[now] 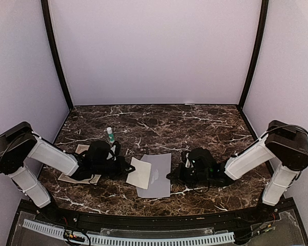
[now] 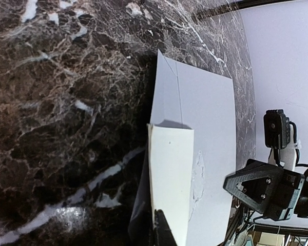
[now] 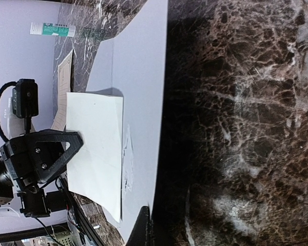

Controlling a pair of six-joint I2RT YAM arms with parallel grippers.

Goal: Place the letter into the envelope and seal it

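In the top view, a cream folded letter overlaps the left part of a pale lavender envelope. My left gripper is shut on the letter's left edge. The left wrist view shows that edge running down to the closed fingertips. At the envelope's right edge, my right gripper is shut, its fingertips on the paper border; in the right wrist view the envelope bends up toward them. A ragged whitish patch shows on the envelope beside the letter. Whether any of the letter is inside cannot be told.
A green and white glue stick stands behind the left gripper. Beige sheet material lies under the left arm. The marble table is clear at the back.
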